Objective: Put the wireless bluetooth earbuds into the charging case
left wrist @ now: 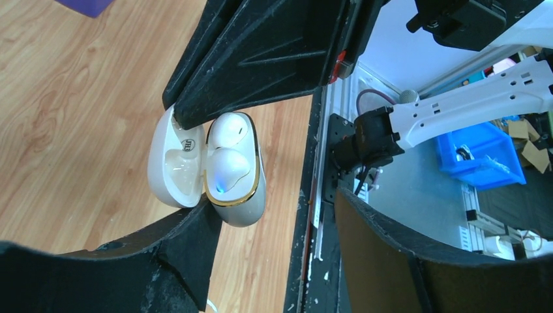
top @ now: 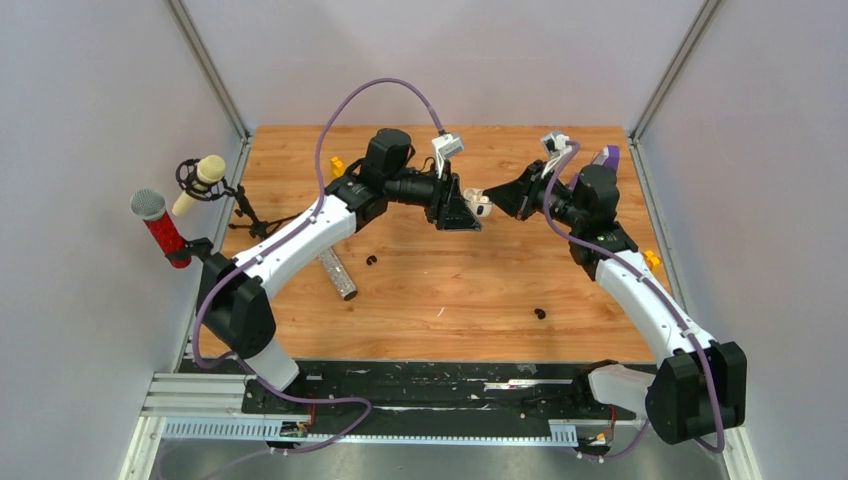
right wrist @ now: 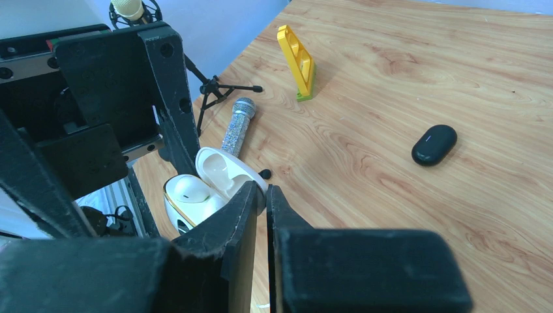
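The white earbud case [top: 477,205] is open in midair between the arms. My right gripper [top: 497,200] is shut on it by the lid [left wrist: 176,166]. In the left wrist view both earbuds [left wrist: 227,166] show in the case body [left wrist: 241,210]. My left gripper [top: 455,212] stands part open around the case, one finger close beside or behind it; the right wrist view shows its dark fingers just left of the case. Whether these touch it I cannot tell.
A black oval case [right wrist: 433,145], a yellow stand [right wrist: 297,62], a silver microphone [top: 337,272] and small black pieces [top: 540,314] lie on the table. Microphones on stands [top: 160,228] are at the left. The table's front middle is mostly clear.
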